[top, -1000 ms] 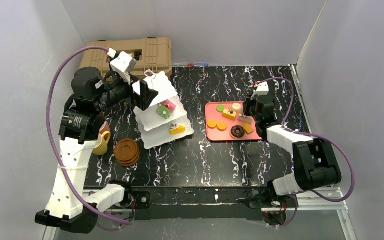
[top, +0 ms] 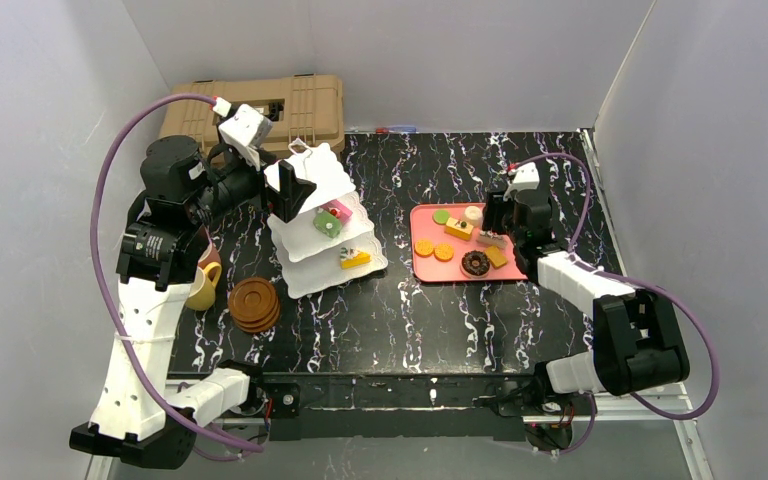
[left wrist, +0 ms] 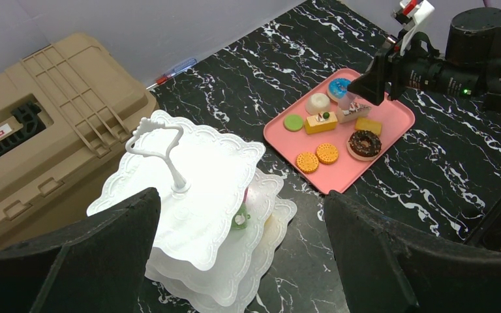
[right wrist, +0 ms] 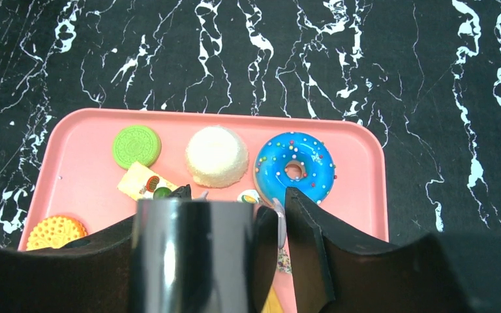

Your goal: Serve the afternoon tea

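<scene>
A pink tray (top: 425, 213) holds toy treats: a blue donut (right wrist: 313, 163), white bun (right wrist: 216, 156), green round cookie (right wrist: 136, 145), orange cookies, cake pieces and a chocolate donut (left wrist: 364, 144). My right gripper (top: 495, 205) is open, low over the tray's right part beside the blue donut and a cake slice (left wrist: 350, 113). A three-tier white stand (top: 310, 277) stands left of the tray, with pink, green and yellow pieces on its lower tiers. My left gripper (top: 288, 192) hangs open and empty over the stand's top tier (left wrist: 196, 169).
A tan case (top: 250, 90) lies at the back left. Stacked brown saucers (top: 254, 300) and mugs (top: 203, 288) sit at the left, partly behind the left arm. The counter is clear between stand and front edge on the right, and behind the tray.
The right arm has shifted slightly to the right over the last second, its gripper staying over the tray. The left arm has not moved.
</scene>
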